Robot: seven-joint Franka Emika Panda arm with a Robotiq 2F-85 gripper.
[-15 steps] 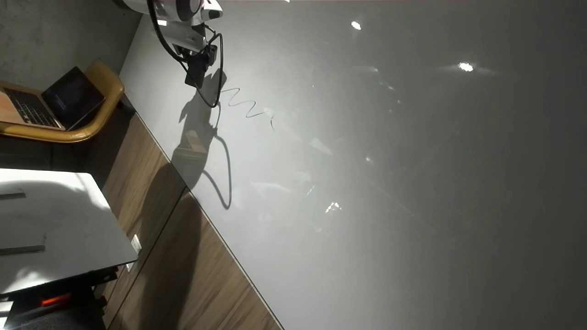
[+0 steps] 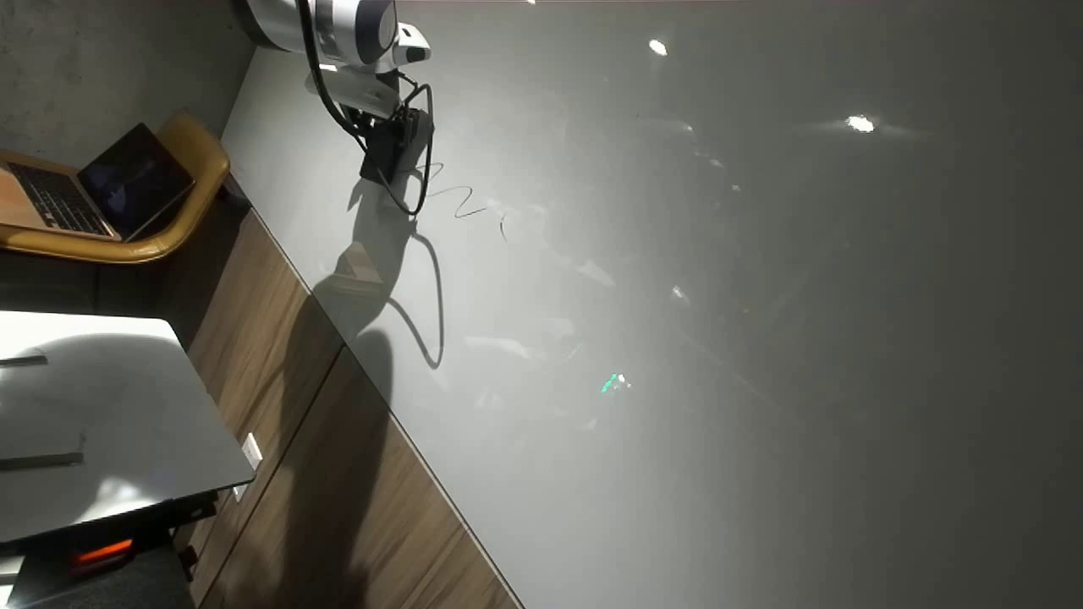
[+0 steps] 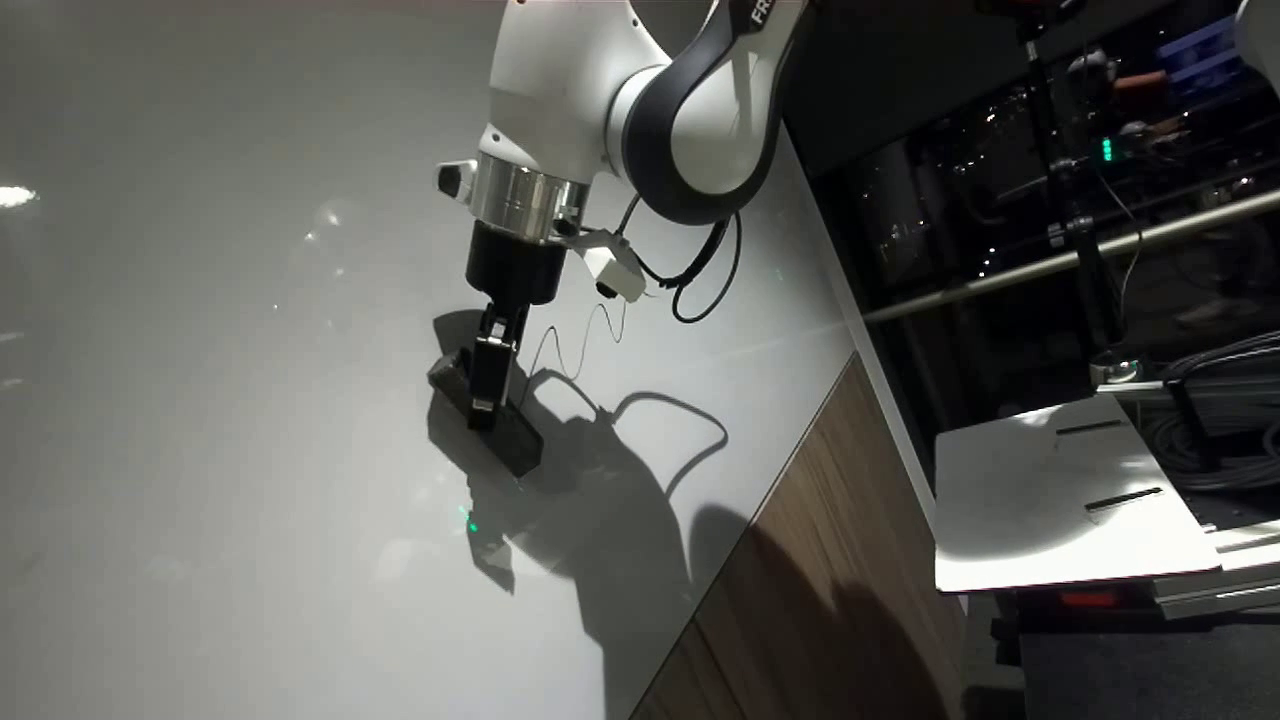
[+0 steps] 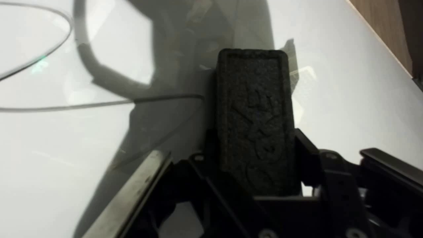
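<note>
A dark, block-shaped eraser with embossed marks on its face is clasped by my gripper, which is shut on it. In exterior view 2 the eraser slants across the fingertips, close to the glossy white board; whether it touches the surface I cannot tell. Exterior view 1 has the arm at the upper left, the gripper and eraser merging into one dark shape. A thin wavy black line is drawn on the board beside them, and part of this line curves at the left of the wrist view.
A wood panel borders the board. Beyond it are a white table and a yellow chair carrying a laptop. The arm's black cable loops near the wrist. Much of the board is bare, with glare spots and shadows.
Over the last second the arm and gripper have shifted slightly right and down in exterior view 1, nearer the wavy line's upper end. Their shadow has moved too.
</note>
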